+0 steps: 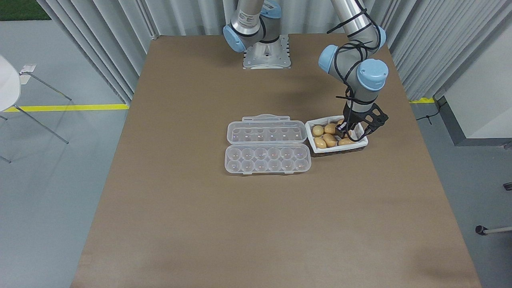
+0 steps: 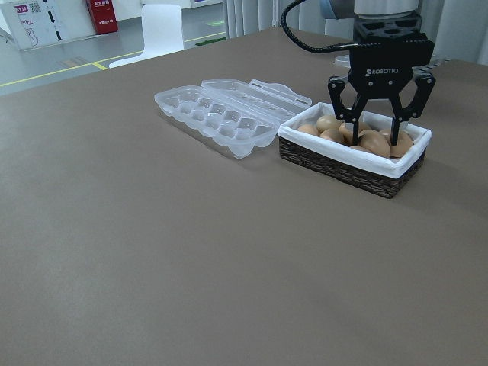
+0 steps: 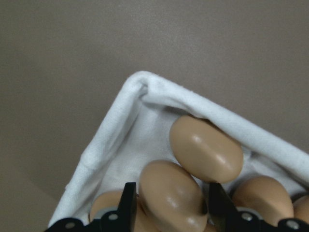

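A white-lined wicker basket (image 1: 312, 137) holds several brown eggs (image 1: 329, 139). My gripper (image 2: 375, 141) is down inside the basket's right part, fingers apart on either side of an egg (image 3: 171, 198) near a corner in the wrist view; whether they touch it I cannot tell. Another egg (image 3: 205, 147) lies beside it, against the cloth rim. Left of the basket in the front view lies an open, empty clear plastic egg carton (image 1: 267, 159).
The brown table (image 1: 264, 221) is clear in front and to the left. My own arm (image 1: 245, 31) stands at the back, and a white chair (image 2: 160, 34) is off the table.
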